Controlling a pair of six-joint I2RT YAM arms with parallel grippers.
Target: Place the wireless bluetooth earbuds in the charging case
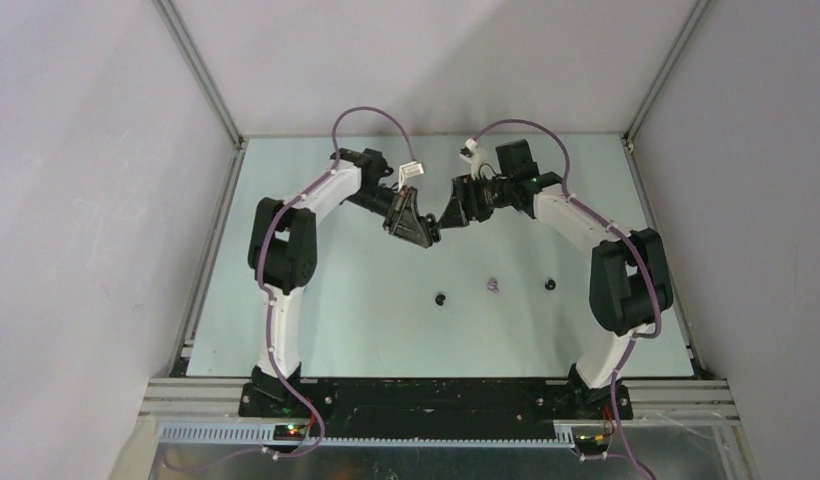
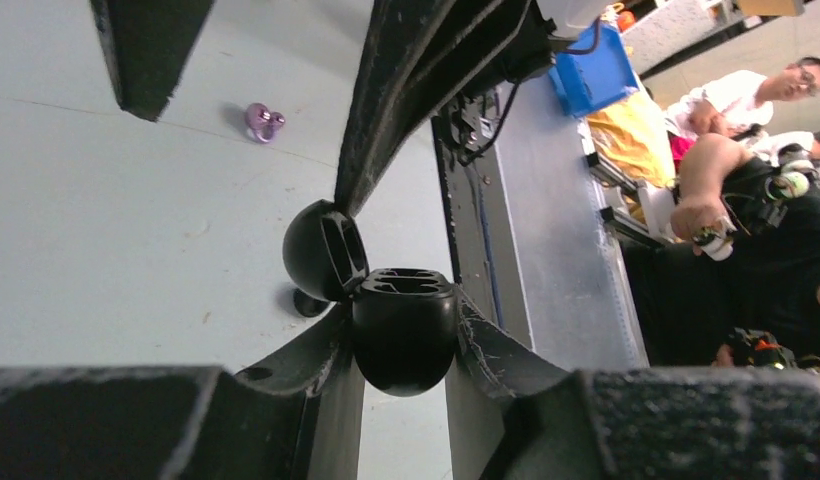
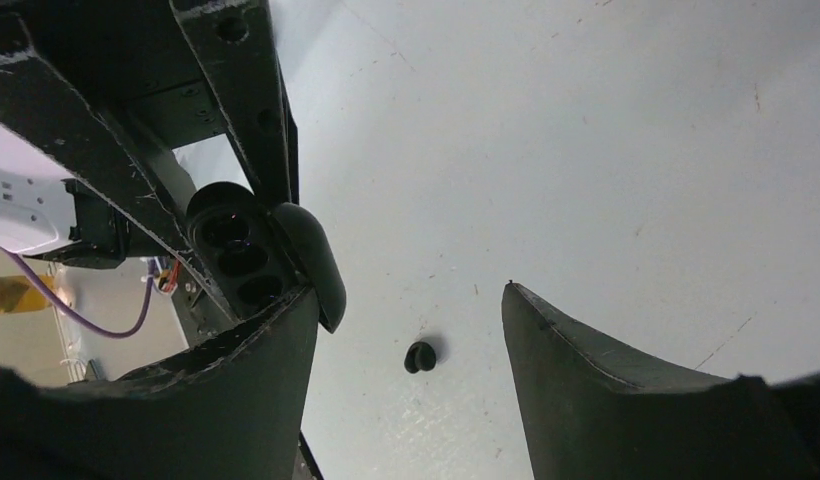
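Observation:
My left gripper (image 1: 414,230) is shut on the rounded black charging case (image 2: 403,335), held above the table. The case lid (image 2: 311,255) stands open, and the slots inside the base show in the left wrist view. My right gripper is part open with nothing between its fingers; one of its fingers (image 2: 358,165) is at the lid, touching or very close. On the table lie a black earbud (image 1: 440,299) in front of the grippers and another black one (image 1: 550,284) farther right. A small purple piece (image 1: 493,285), probably earbuds, lies between them.
Bare white table (image 1: 386,330) surrounds the small pieces, with free room along the front. Both forearms reach in from the sides, and their grippers are close together over the table's middle. Purple cables (image 1: 276,230) loop along the arms.

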